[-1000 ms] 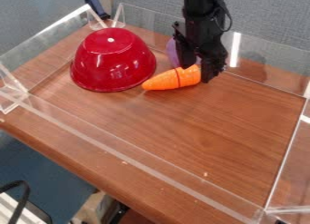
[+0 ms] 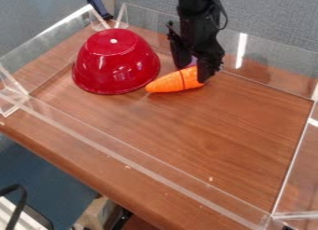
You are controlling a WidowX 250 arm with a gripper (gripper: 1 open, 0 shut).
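A black gripper (image 2: 195, 59) hangs from the top of the view, low over an orange carrot (image 2: 172, 83) that lies on the wooden table (image 2: 199, 159). A purple object behind the gripper is mostly hidden. An upturned red bowl (image 2: 114, 59) sits to the left of the carrot. Whether the gripper's fingers are open or shut is hard to make out.
Low clear walls border the table on its sides. The front and right of the table are clear. A black cable and some hardware sit off the table at the lower left.
The gripper has moved left, now covering most of the purple object behind it. The carrot and bowl look unchanged.
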